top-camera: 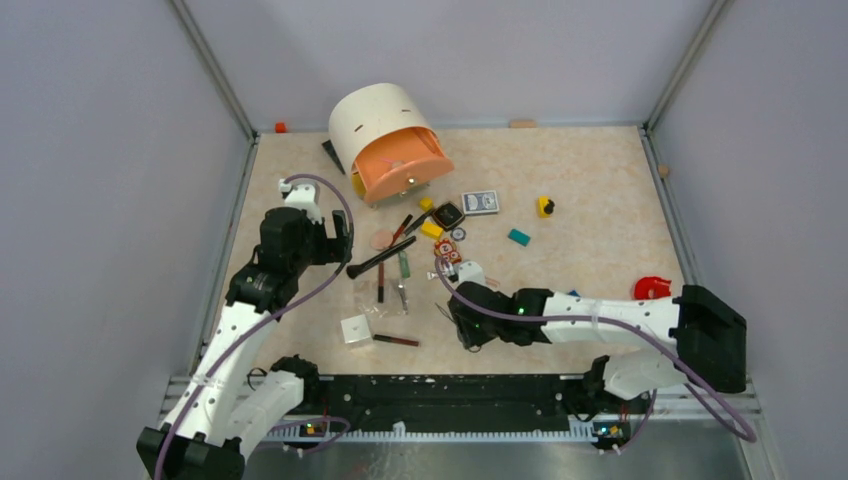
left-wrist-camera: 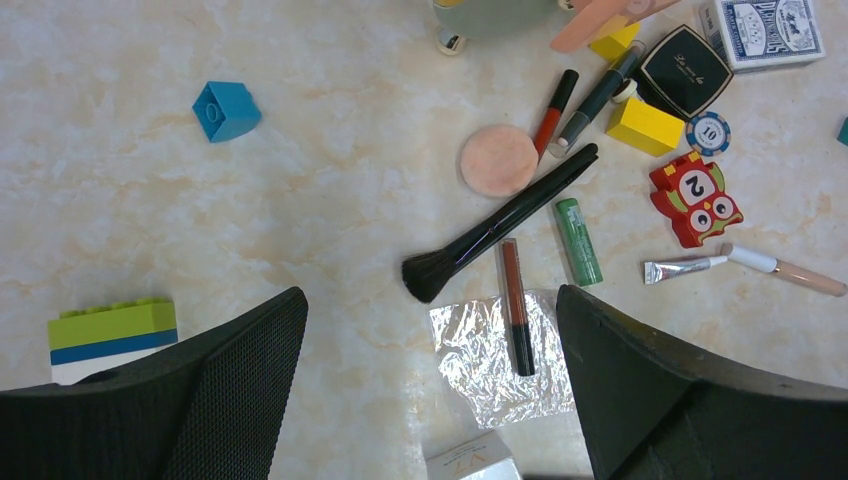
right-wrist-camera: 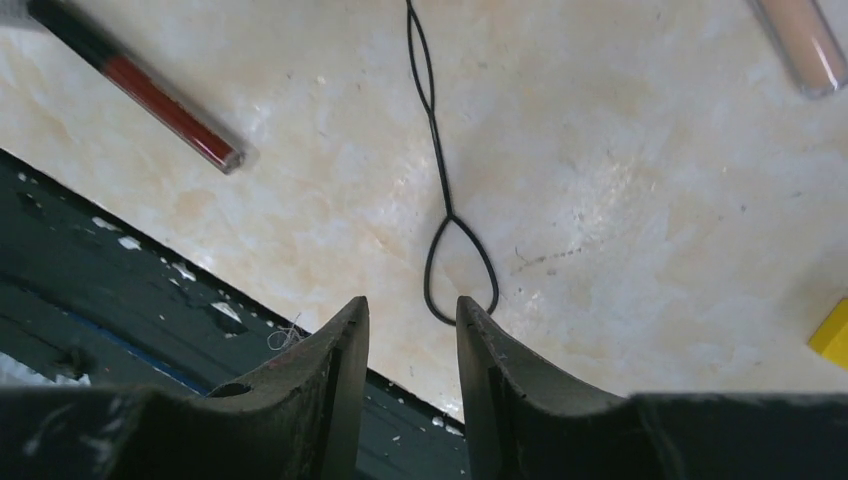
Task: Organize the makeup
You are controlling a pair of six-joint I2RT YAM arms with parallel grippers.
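Note:
My left gripper stands open, empty, above the brush [left-wrist-camera: 490, 230], powder puff [left-wrist-camera: 497, 160], lip glosses [left-wrist-camera: 515, 300], green tube [left-wrist-camera: 577, 240], silver tube [left-wrist-camera: 676, 270], concealer [left-wrist-camera: 800, 275] and black compact [left-wrist-camera: 682, 67]. The white organizer [top-camera: 370, 115] with peach drawer [top-camera: 405, 172] stands at the back. My right gripper hangs low near the front edge, fingertips a short way apart, empty, over a black elastic loop [right-wrist-camera: 443, 170]; a dark red gloss [right-wrist-camera: 165, 105] lies to its left.
Playing cards [top-camera: 480, 202], yellow bricks [left-wrist-camera: 640, 125], an owl block [left-wrist-camera: 695, 200], a poker chip [left-wrist-camera: 708, 132] and a white box [top-camera: 355, 330] share the table. The right back is mostly clear.

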